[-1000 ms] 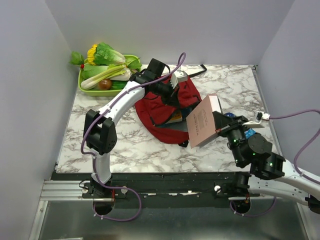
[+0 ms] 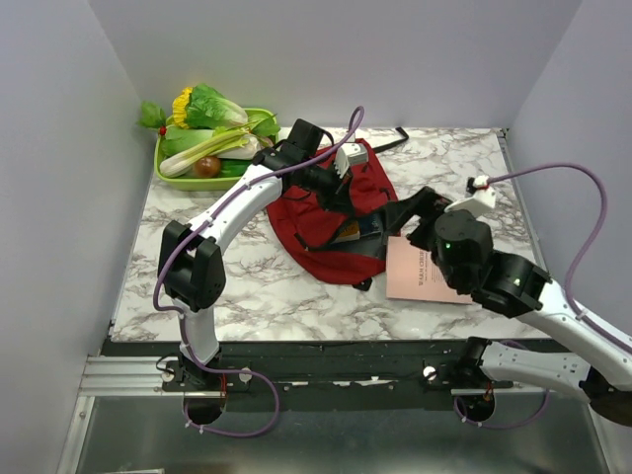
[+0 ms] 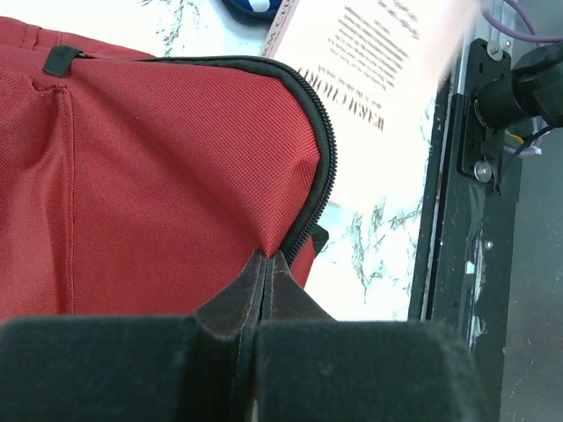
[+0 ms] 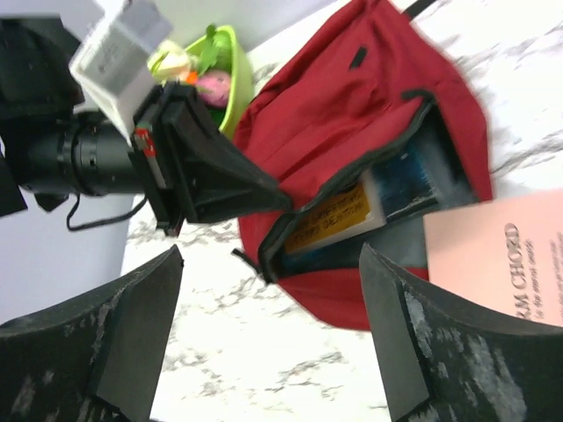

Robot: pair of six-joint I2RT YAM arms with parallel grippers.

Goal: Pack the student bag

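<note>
The red bag (image 2: 326, 247) lies on the table with its black-edged mouth facing the right arm. My left gripper is shut at the zipped edge, and the red cloth (image 3: 193, 167) gathers into its fingertips. Inside the mouth, a tan-and-white item (image 4: 339, 215) and a dark blue one (image 4: 405, 180) show. A salmon-pink book (image 2: 425, 275) lies beside the mouth, its cover up; it appears outside the bag. My right gripper stands open above, facing the mouth, with nothing between its fingers.
A green basket (image 2: 260, 115) of vegetables stands at the back left. A blue item (image 3: 255, 7) lies near the book, mostly hidden by the right arm in the top view. The table's front left (image 2: 257, 306) is clear.
Earlier the right gripper held the book tilted up at the bag's mouth. Now the book lies flat, let go, and the right gripper has moved back and left, clear of it, and opened. The left arm has stayed put.
</note>
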